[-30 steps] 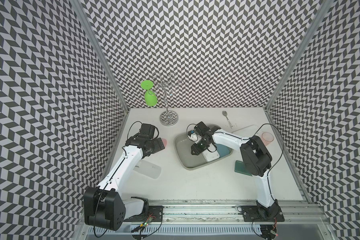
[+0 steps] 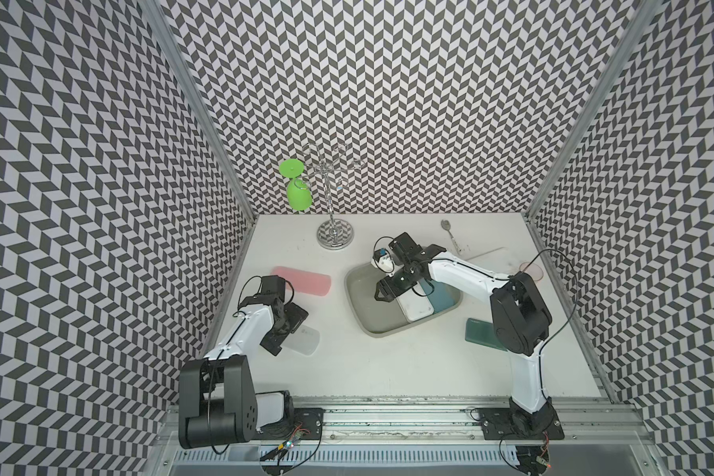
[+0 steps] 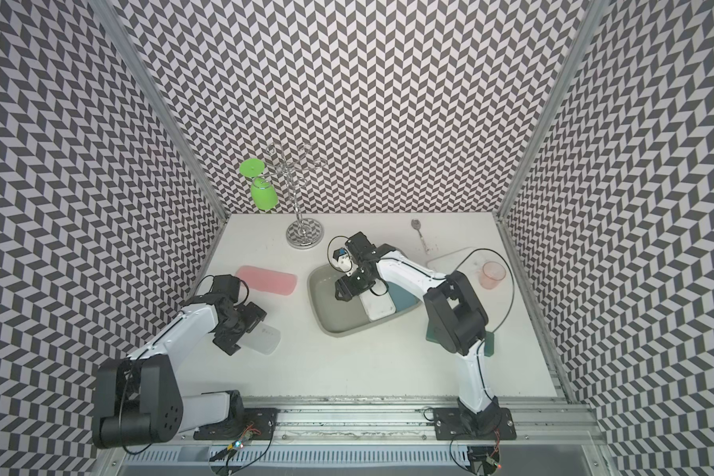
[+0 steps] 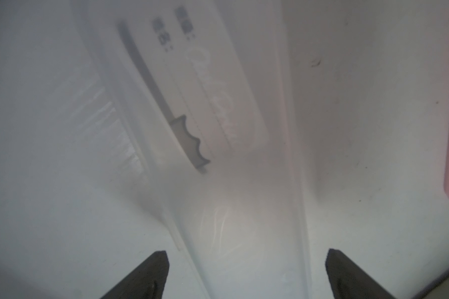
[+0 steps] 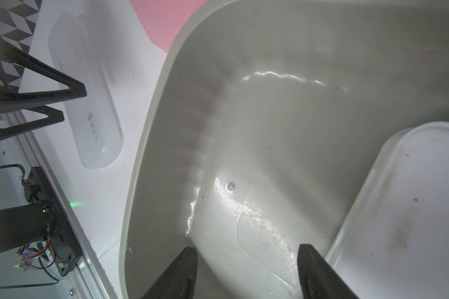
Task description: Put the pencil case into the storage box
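A translucent white pencil case lies on the table at the left; the left wrist view shows the pencil case close up, with a printed paper and a grey notched shape inside. Over it, my left gripper is open, its two fingertips on either side of the case, nothing gripped. The grey storage box stands mid-table, holding a white case and a blue one in its right part. My right gripper hangs over the box, fingers apart and nothing between them.
A pink case lies behind the left gripper, near the box. A dark green case sits right of the box. At the back stand a metal rack with a green cup and a spoon. The table's front middle is clear.
My left gripper has come from over the pink case toward the front left, over the translucent pencil case. The right arm has shifted slightly over the box.
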